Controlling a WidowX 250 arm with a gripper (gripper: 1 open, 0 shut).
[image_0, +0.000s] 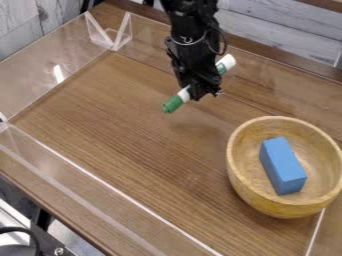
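My gripper is shut on a slim white tube with green parts, held at a slant over the back middle of the wooden table. The tube's green end points down toward the front left, and its white end sticks out up to the right. The fingertips are partly hidden behind the dark gripper body.
A wooden bowl holding a blue block stands at the right. Clear plastic edging runs along the table's left side, with a white wire-like piece at the back left. The middle and front left of the table are clear.
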